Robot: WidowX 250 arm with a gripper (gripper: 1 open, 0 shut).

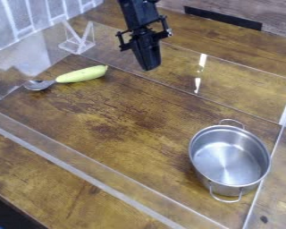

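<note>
My black gripper (147, 59) hangs at the top centre of the camera view, shut with nothing visible between its fingers. Below it to the left, apart from it, a pale yellow-green elongated object (81, 75) lies on the wooden table (121, 134). Just left of that lies a metal spoon (39, 85). A steel pot (228, 159) with two loop handles stands at the lower right.
Clear panels edge the work area, with a transparent corner piece at the upper left. A dark strip (241, 22) lies at the top right. The middle and lower left of the table are bare.
</note>
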